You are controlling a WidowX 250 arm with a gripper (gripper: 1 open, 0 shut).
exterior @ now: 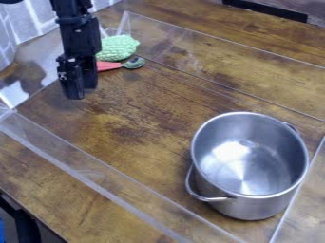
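My black gripper (75, 84) hangs low over the wooden tabletop at the upper left, fingers pointing down. Whether it is open or shut, or holds anything, is hard to make out in the dark shapes. Behind it to the right lie a pale green knitted item (117, 46) and a thin red utensil (106, 65) with a round grey-green end. A large steel pot (248, 166) with wire handles stands at the lower right, well apart from the gripper.
Clear plastic walls border the work area on several sides. The middle of the wooden table (152, 114) is bare, as is the area behind the pot.
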